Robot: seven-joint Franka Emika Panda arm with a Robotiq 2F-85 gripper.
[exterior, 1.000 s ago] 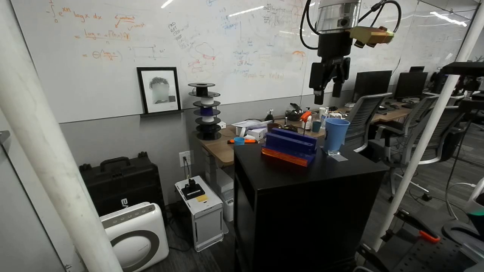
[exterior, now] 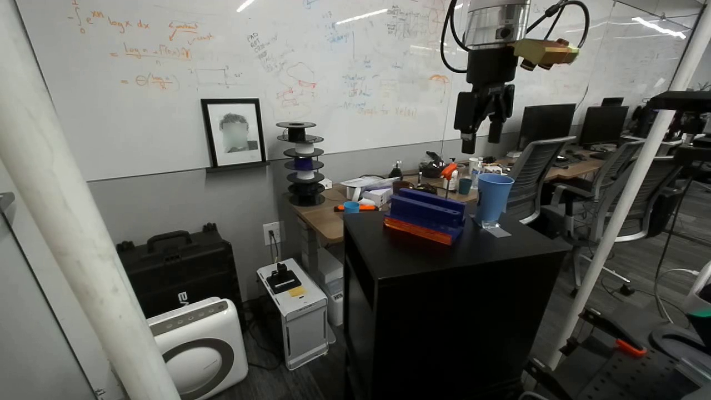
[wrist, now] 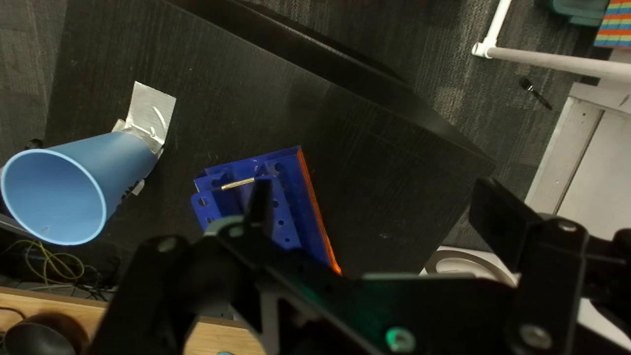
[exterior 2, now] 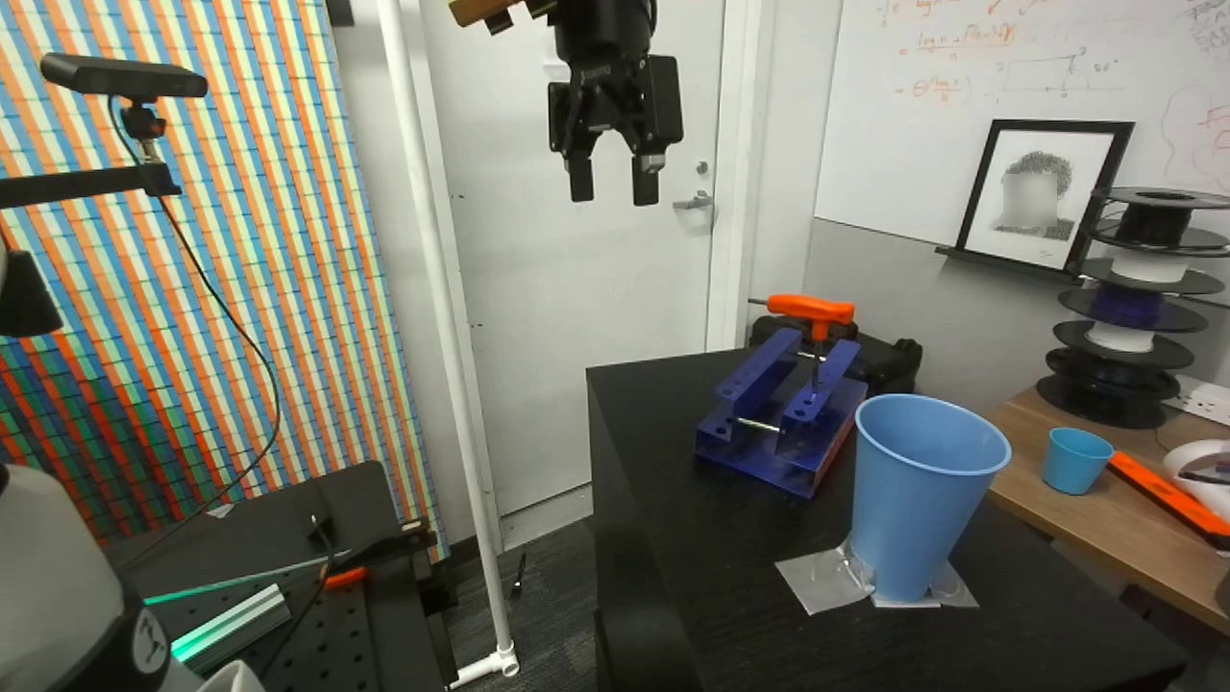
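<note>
High above the black cabinet, my gripper [exterior 2: 613, 185] points down with its fingers apart and only air between them. On the cabinet top stands a blue holder [exterior 2: 767, 427] with an orange base edge. An orange T-handled tool [exterior 2: 813, 308] stands upright in that holder, its handle uppermost; in the wrist view my own fingers cover that part. Beside the holder is a tall blue cup [exterior 2: 925, 496], upright, its foot fixed with silver tape [exterior 2: 824, 577]. From the wrist, the cup [wrist: 53, 195] is at the left and the holder [wrist: 307, 207] lies partly behind my gripper.
The black cabinet [exterior: 460, 293] has bare top surface around the holder. A wooden desk [exterior 2: 1038, 461] adjoins it, bearing a small blue cup [exterior 2: 1076, 460] and a stack of spools [exterior 2: 1124, 306]. White poles [exterior 2: 444, 288] rise near the work area.
</note>
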